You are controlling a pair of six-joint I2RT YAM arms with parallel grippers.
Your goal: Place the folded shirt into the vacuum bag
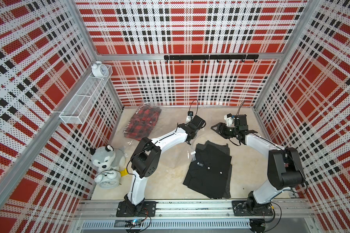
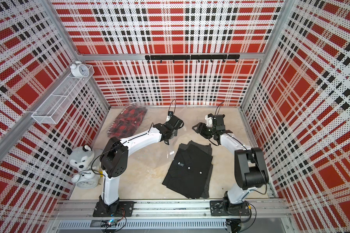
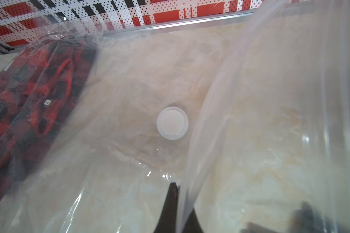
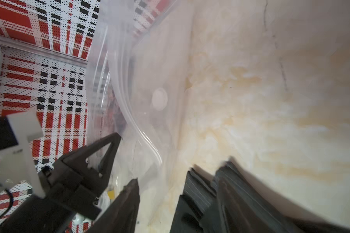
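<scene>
The folded black shirt (image 1: 208,174) lies at the front centre-right of the table. A clear bag (image 3: 221,101) covers much of the left and middle, its edge raised at my left gripper (image 1: 190,136), which is shut on that plastic edge, as the left wrist view shows. My right gripper (image 1: 220,129) is above the back end of the shirt, part open, with nothing between its blurred fingers in the right wrist view; the raised plastic stands beyond it.
Red plaid fabric under plastic (image 1: 142,122) lies at the back left. A husky plush (image 1: 105,157) with a white clock stands front left. A wire basket (image 1: 81,97) hangs on the left wall. The table's right is mostly clear.
</scene>
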